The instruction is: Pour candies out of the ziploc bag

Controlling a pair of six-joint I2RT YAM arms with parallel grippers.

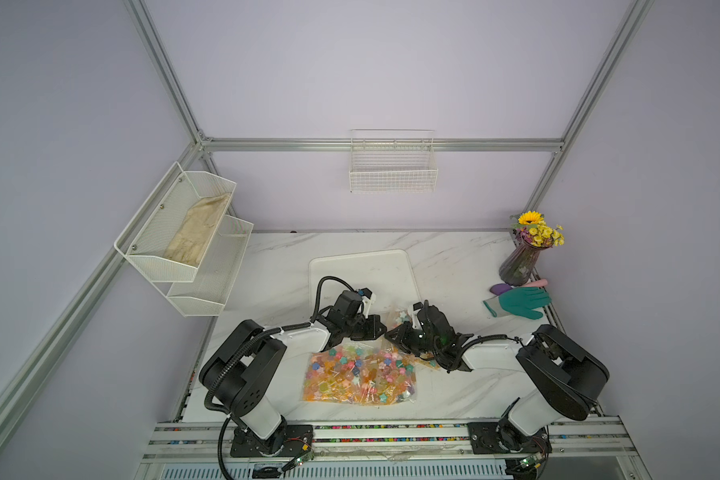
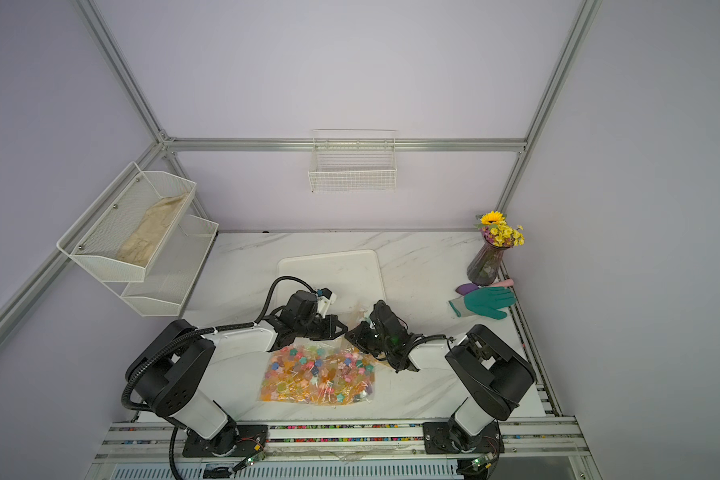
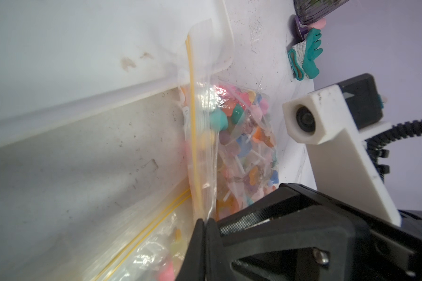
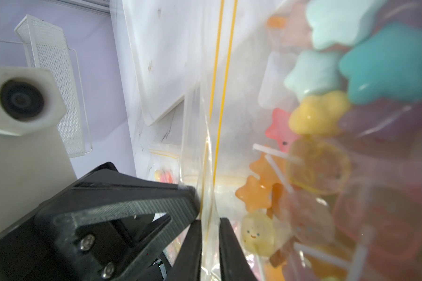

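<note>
A clear ziploc bag with colourful candies [image 3: 248,145] lies by the tray's near right corner, partly hidden by my arms in the top left view. Its edge with the yellow zip line stands up, and my left gripper is shut on that strip. From the other side, my right gripper has its fingers part open, with the clear bag edge between the fingertips. Candies in the bag [image 4: 323,117] show close up in the right wrist view. The two grippers [image 1: 382,329] almost meet over the bag. A white tray [image 1: 352,268] lies behind them.
A big bag of candies [image 1: 360,380] lies flat in front of the grippers. At the right are a teal glove [image 1: 524,301] and a flower vase [image 1: 520,264]. White baskets [image 1: 188,232] hang on the left. The table's right middle is clear.
</note>
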